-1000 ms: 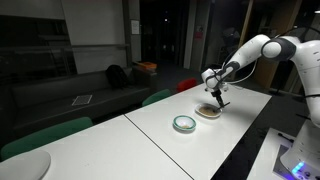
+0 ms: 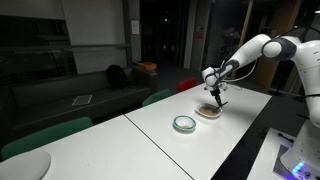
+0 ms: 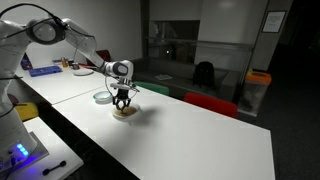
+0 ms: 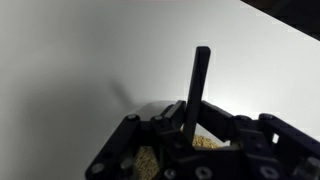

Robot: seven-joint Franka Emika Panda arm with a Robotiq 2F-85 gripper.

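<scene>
In the wrist view my gripper is shut on a long, dark handle (image 4: 199, 75) that stands up between its fingers. What lies at the handle's lower end is hidden by the fingers. Beneath the gripper is a pale dish (image 2: 208, 111) holding grainy, yellow-brown contents (image 4: 146, 163), partly covered by the fingers in the wrist view. Seen from the second exterior side, the gripper (image 3: 122, 101) hangs low over that same dish (image 3: 124, 114). Whether the held thing touches the contents cannot be made out.
A pale green bowl (image 2: 184, 124) sits on the white table (image 2: 130, 138), apart from the dish. Wide stretches of the tabletop are bare. Green chairs (image 2: 46, 136) and a red chair (image 3: 213, 108) stand along the table's edge.
</scene>
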